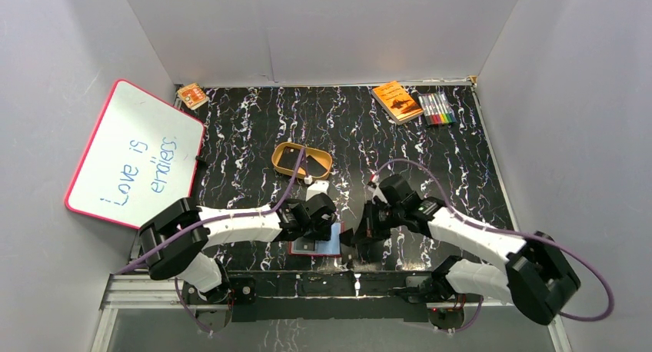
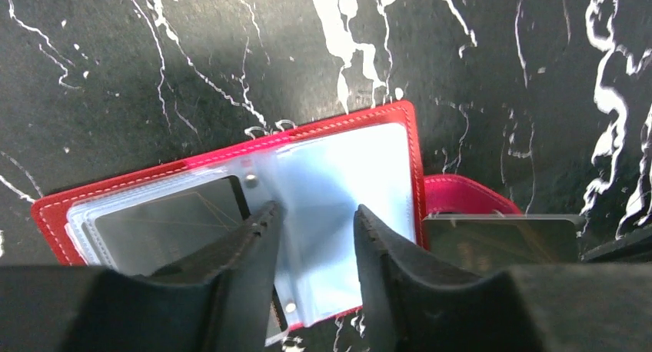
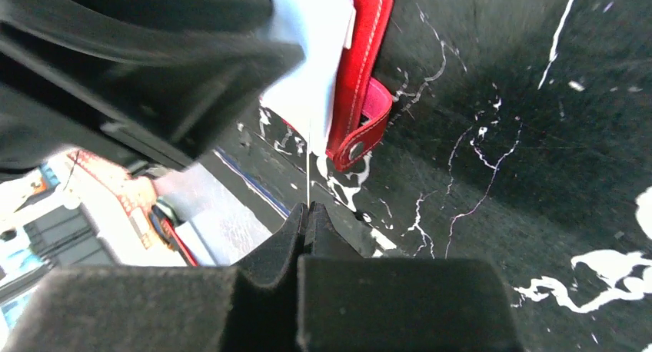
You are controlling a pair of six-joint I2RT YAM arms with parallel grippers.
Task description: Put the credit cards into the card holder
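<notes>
The red-edged card holder [image 2: 396, 115] lies open near the table's front edge, with clear sleeves. A dark card [image 2: 173, 221] sits in its left sleeve; its right sleeve [image 2: 346, 175] looks empty. Above that right sleeve, my left gripper is partly open, fingertips apart and close to the plastic. Another dark card [image 2: 492, 240] is pinched at its edge by my right gripper, just beyond the holder's right edge and strap. From the right wrist, this held card [image 3: 309, 164] shows edge-on as a thin line beside the holder [image 3: 361, 68].
A yellow tray [image 1: 277, 161] with dark cards [image 1: 314, 166] stands behind the holder. At the back right are an orange book [image 1: 397, 102] and markers [image 1: 437, 108]; a whiteboard [image 1: 138, 156] leans at left. The middle right of the table is clear.
</notes>
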